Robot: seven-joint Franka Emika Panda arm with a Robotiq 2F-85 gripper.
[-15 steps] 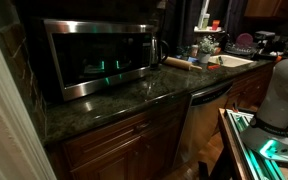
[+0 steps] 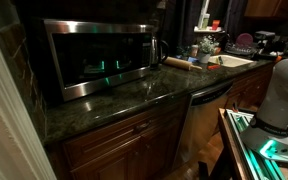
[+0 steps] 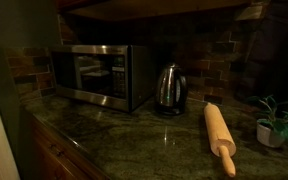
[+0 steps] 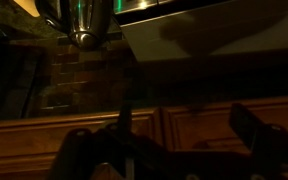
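Note:
My gripper appears as a dark shape along the bottom of the wrist view. Its two fingers stand wide apart, and nothing shows between them. Wooden cabinet doors [image 4: 54, 135] lie beyond it, with no contact visible. The silver microwave [image 2: 102, 62] sits against the wall on the counter with its door closed. Right of it stands a metal kettle [image 3: 171, 88], whose shiny body also shows upside down near the top of the wrist view. A wooden rolling pin [image 3: 219, 138] rests on the counter beyond the kettle.
A potted plant [image 3: 277, 124] stands right of the rolling pin. The sink [image 2: 230, 61] lies farther along the counter. Dark green counter [image 3: 134, 140] is bare in front of the microwave and kettle. My arm's white base [image 2: 269, 145] is at the right, across from the lower cabinets.

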